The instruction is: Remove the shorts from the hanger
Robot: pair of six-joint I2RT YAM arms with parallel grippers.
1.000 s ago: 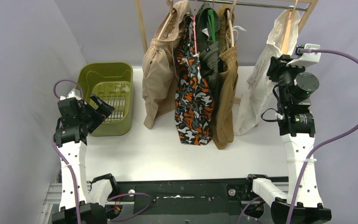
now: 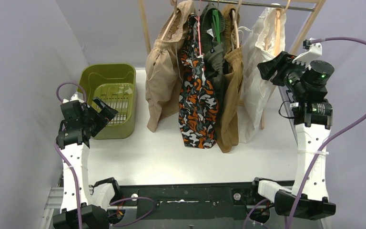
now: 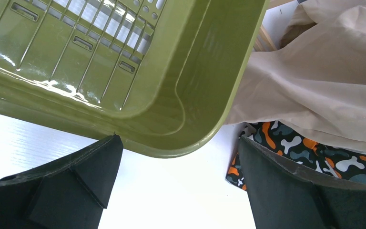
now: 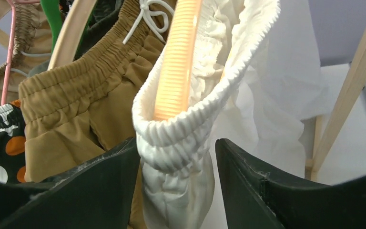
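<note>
White shorts (image 2: 255,83) hang at the right end of the rack on a wooden hanger (image 2: 278,32). Close up in the right wrist view, the hanger's ribbed orange arm (image 4: 177,62) runs down inside the gathered white waistband (image 4: 171,138). My right gripper is open, one finger on either side of the bunched white cloth just below that waistband; in the top view it overlaps the shorts' right edge. Over the front right of the green basket (image 2: 127,129), my left gripper stands open with nothing between its fingers.
Left of the white shorts hang brown shorts (image 2: 233,95), dark green ones (image 2: 214,59), a camouflage pair (image 2: 198,105) and beige ones (image 2: 167,71), close together. A wooden rack post (image 4: 348,90) stands to the right. The white table's front (image 2: 186,167) is clear.
My right gripper has turned and shifted leftward. The white shorts and their hanger have swung left along the rail, closer to the brown shorts. My left arm stays still.
</note>
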